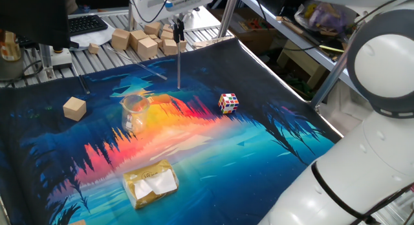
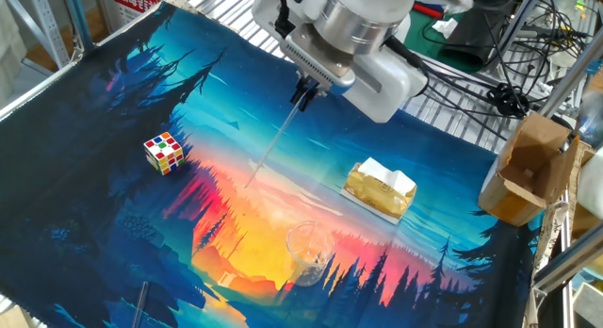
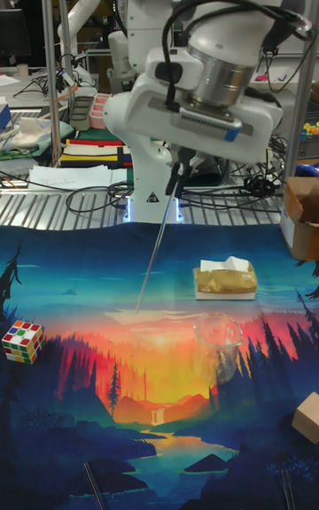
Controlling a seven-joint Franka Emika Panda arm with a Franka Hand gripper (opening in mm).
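My gripper [image 2: 303,94] is shut on a thin, clear rod [image 2: 273,146], which slants down from the dark fingers [image 3: 174,175] over the printed cloth. In exterior view 1 the gripper [image 1: 178,32] hangs near the top, with the rod [image 1: 179,66] pointing down. A clear glass beaker [image 1: 135,114] stands upright on the cloth. The rod's lower end is outside the beaker [image 3: 219,336], apart from it to the left in exterior view 3. Whether the rod's end touches the cloth is hard to tell.
A Rubik's cube [image 1: 228,103], a tissue pack [image 1: 151,183] and a wooden cube [image 1: 75,108] lie around the beaker. Several wooden blocks [image 1: 147,47] sit past the cloth's edge. A cardboard box [image 2: 524,172] stands at one side. Another thin rod [image 2: 140,304] lies at the cloth's edge.
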